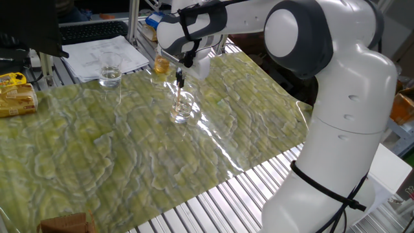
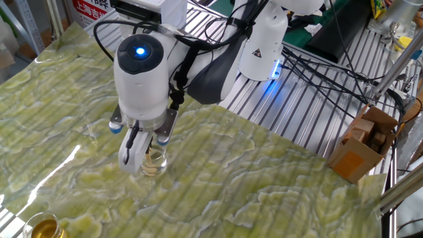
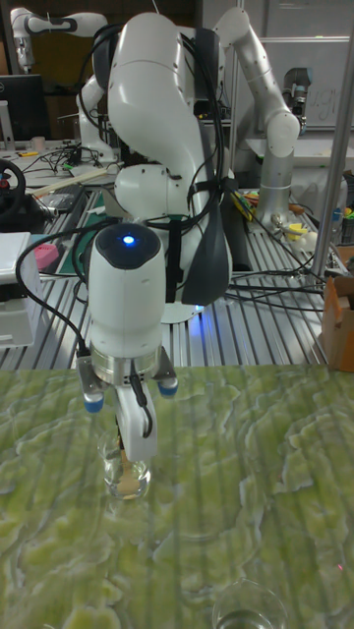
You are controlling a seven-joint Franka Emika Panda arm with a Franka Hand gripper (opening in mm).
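Observation:
In exterior view 1 my gripper [image 1: 180, 80] is above the middle of the table, its dark fingers shut on a thin light-brown wooden stick [image 1: 178, 97]. The stick reaches down into a clear glass beaker [image 1: 181, 116] standing upright on the green marbled cover. Exterior view 3 shows a wider, paddle-like lower end of the stick [image 3: 128, 483] inside the beaker [image 3: 113, 487]. From the front, the white gripper housing hides the fingertips. Exterior view 2 shows the beaker [image 2: 154, 162] partly behind that housing.
A clear cup of water [image 1: 110, 77] stands at the back left, and a vessel of amber liquid [image 1: 162, 65] behind the beaker. A yellow-brown packet [image 1: 17, 100] lies at the left edge. An open cardboard box [image 2: 362, 145] sits by the table edge. Much of the green cover is bare.

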